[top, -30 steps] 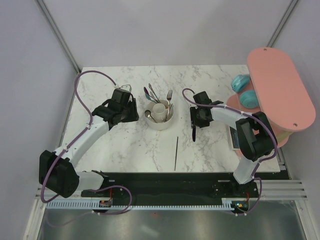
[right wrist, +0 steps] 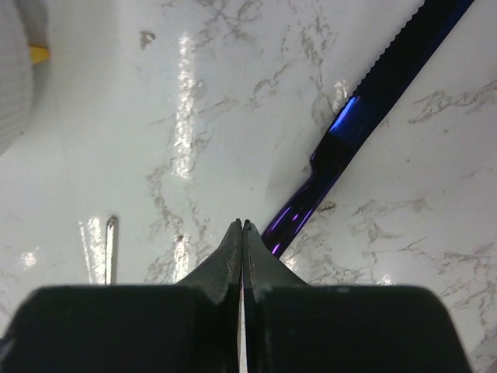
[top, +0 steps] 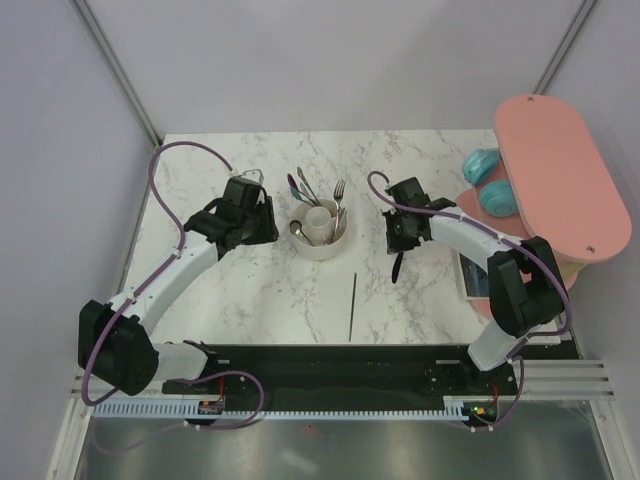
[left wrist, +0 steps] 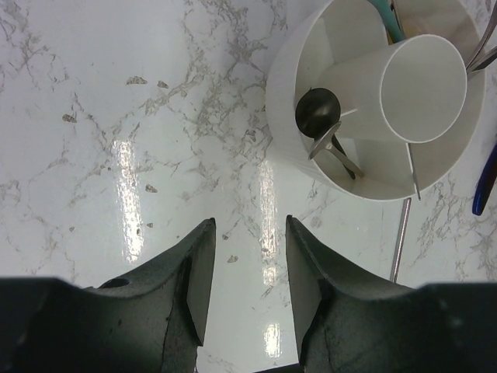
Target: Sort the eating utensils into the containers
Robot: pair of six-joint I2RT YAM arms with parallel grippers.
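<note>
The dark blue knife (right wrist: pixel 345 132) lies flat and slanted on the marble table in the right wrist view, its handle just beyond and to the right of my fingertips. My right gripper is shut, its two fingers meeting with nothing between them. From the top, part of the knife (top: pixel 397 267) shows below that gripper. Over bare table left of the white round container (top: pixel 318 250), my left gripper stands open and empty. A fork (top: pixel 338 198) and several spoons, among them a dark spoon (left wrist: pixel 317 111), sit in the container around a white inner cup (left wrist: pixel 423 89).
A thin metal stick (top: pixel 352 305) lies at the table's front middle. Along the right side stand a pink rack (top: pixel 565 175) and turquoise bowls (top: pixel 497 198), close to my right arm. Bare table lies left of the container.
The right gripper went from open around the knife's handle to shut. Its fingers missed the dark blue knife and closed on nothing, leaving it on the marble table. The knife has since turned to a slant. My left arm has barely moved.
</note>
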